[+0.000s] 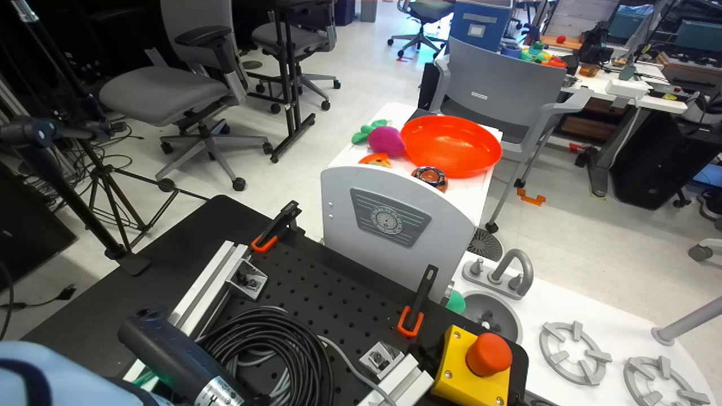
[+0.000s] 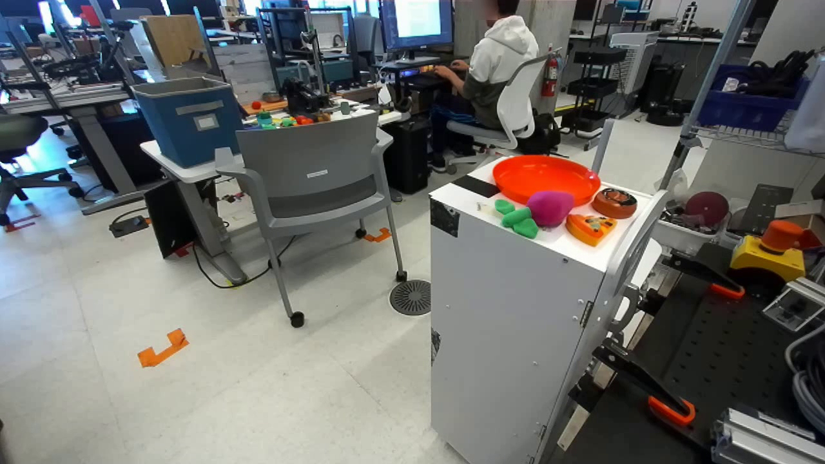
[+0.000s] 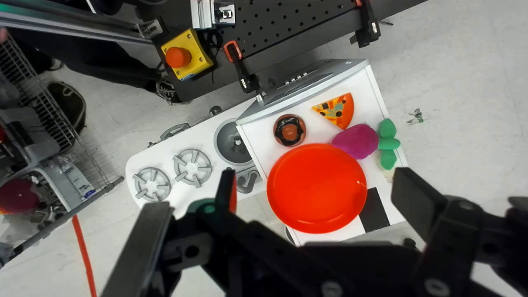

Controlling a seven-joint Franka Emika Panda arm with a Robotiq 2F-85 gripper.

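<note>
My gripper is open in the wrist view, its dark fingers [image 3: 419, 200] set wide apart with nothing between them. Below and beyond it, a shiny red-orange plate [image 3: 317, 188] lies on a white cabinet top. Beside the plate sits a magenta toy vegetable [image 3: 357, 141] with green leaves [image 3: 388, 143]. A toy pizza slice [image 3: 337, 109] and a brown toy donut [image 3: 289, 130] lie nearer the grey upright panel [image 3: 302, 91]. Both exterior views show the same pieces, including the plate [image 1: 450, 145] and the vegetable [image 2: 550, 208]. The gripper is out of sight in those two.
A white toy counter holds a grey sink [image 3: 232, 142], a faucet [image 1: 511, 272] and two burner rings [image 3: 193, 167]. Clamps [image 1: 418, 301] and a yellow box with a red button [image 1: 474, 362] sit at the black table's edge. A grey chair [image 2: 313, 174] stands near the cabinet.
</note>
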